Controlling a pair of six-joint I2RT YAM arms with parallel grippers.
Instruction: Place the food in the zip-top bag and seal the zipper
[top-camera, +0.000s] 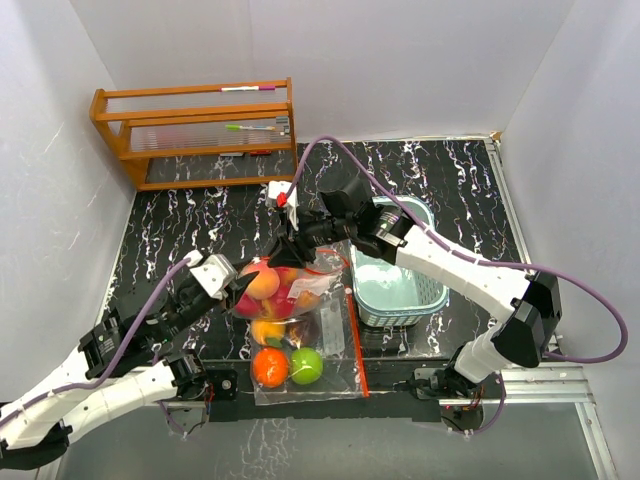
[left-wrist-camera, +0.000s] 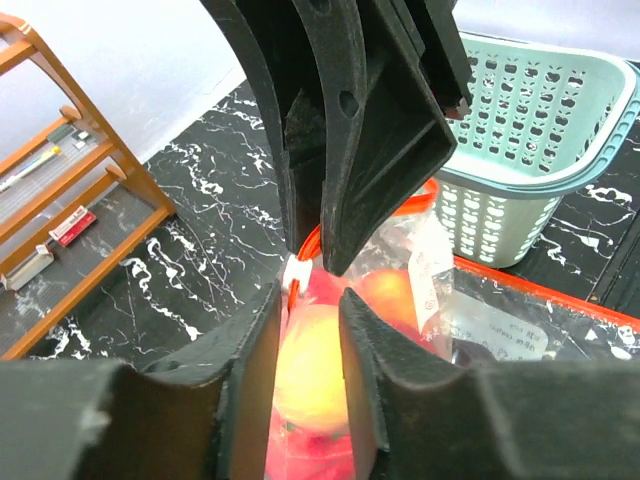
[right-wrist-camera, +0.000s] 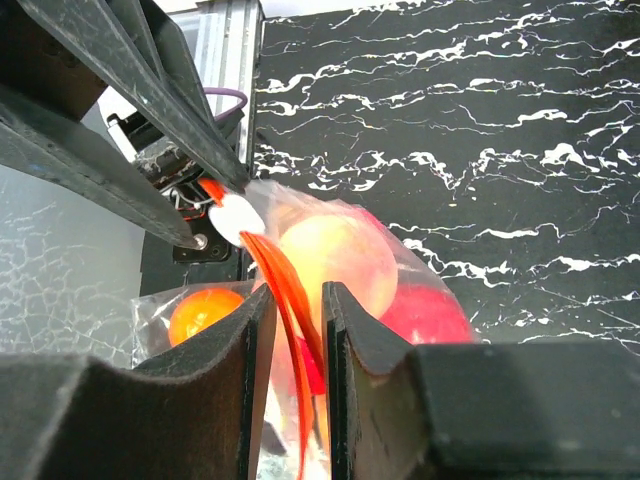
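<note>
The clear zip bag (top-camera: 345, 375) has an orange zipper (right-wrist-camera: 285, 290) and a small white slider (left-wrist-camera: 300, 270). Red and orange fruit sits inside near the mouth, with an orange (top-camera: 270, 367) and a green fruit (top-camera: 305, 366) in a second zip bag in front. My right gripper is shut on the zipper strip, which runs up between its fingers. Part open, my left gripper has its fingertips close to the white slider; the gap between them shows in the left wrist view. Black right fingers (left-wrist-camera: 340, 200) hide part of the bag's mouth there.
A pale green basket (top-camera: 395, 290) stands right of the bag, under the right arm. At the back left is a wooden rack (top-camera: 200, 183) holding pens. Bare black marbled table (top-camera: 170, 215) lies left of the bag.
</note>
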